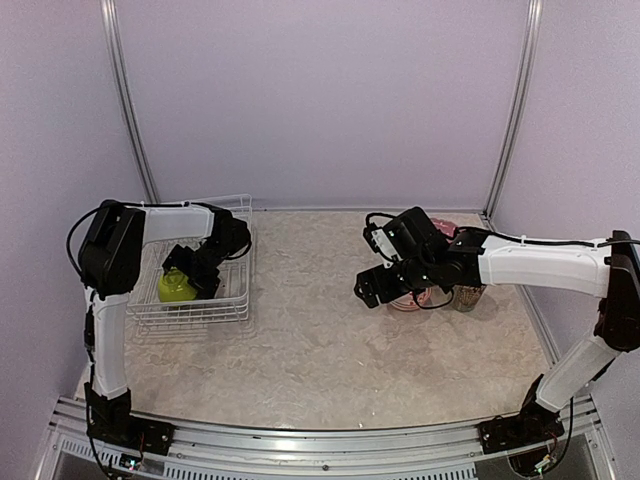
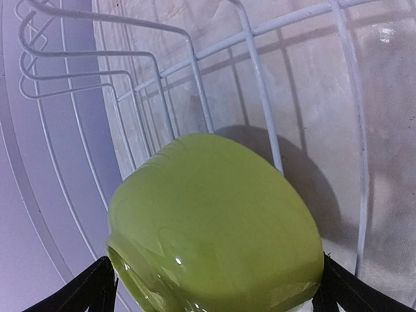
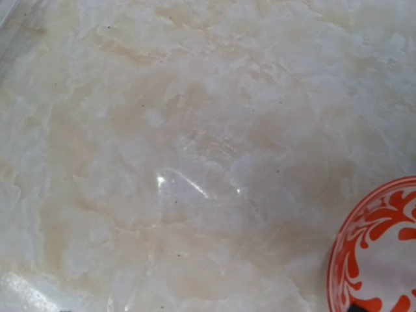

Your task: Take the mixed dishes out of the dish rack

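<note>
A glossy yellow-green dish lies in the white wire rack on the left. My left gripper is down over it; in the left wrist view the dish fills the space between the open fingers, whose tips are mostly hidden at the bottom edge. My right gripper hangs at the right beside red-and-white dishes; its fingertips are out of the right wrist view, where a red-patterned plate shows at the lower right.
A speckled cup and a pink item stand at the right, partly behind the right arm. The middle and front of the counter are clear.
</note>
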